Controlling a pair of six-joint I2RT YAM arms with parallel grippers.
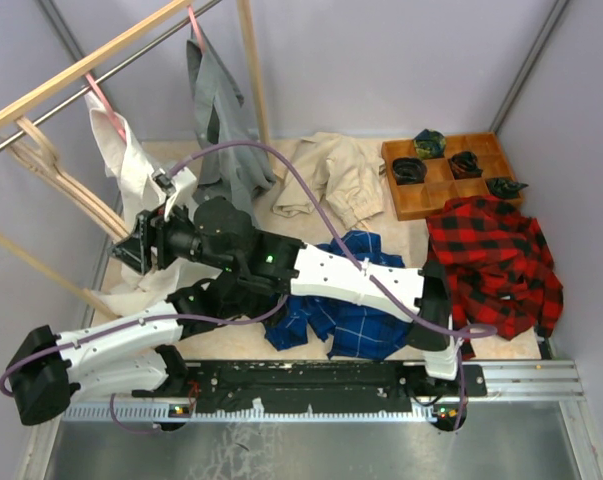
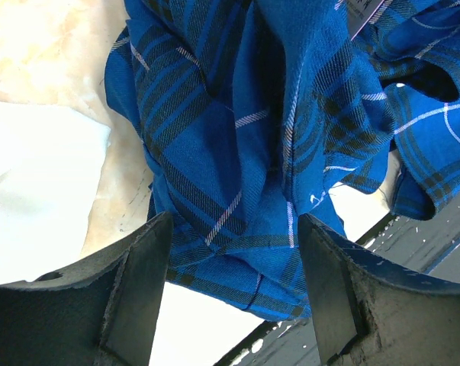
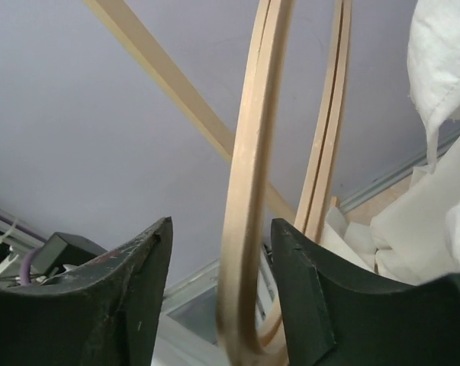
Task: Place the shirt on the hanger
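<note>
A blue plaid shirt [image 1: 356, 318] lies crumpled on the table, partly covered by my arms in the top view. In the left wrist view the shirt [image 2: 195, 137] fills the middle, and my left gripper is open over it; cloth shows through the gap. From above, this gripper is hidden behind the right arm. A wooden hanger [image 1: 69, 183] hangs from the rail at the left. My right gripper is partly open around the wooden hanger [image 3: 245, 183], which passes between its fingers with a gap on the left side.
White cloth [image 1: 131, 170] and a grey garment [image 1: 221, 120] hang on the metal rail [image 1: 146, 50] beside the hanger. A beige garment [image 1: 331, 180], a red-black checked shirt [image 1: 491, 265] and a wooden compartment box [image 1: 409, 203] occupy the back and right. Both arms cross closely.
</note>
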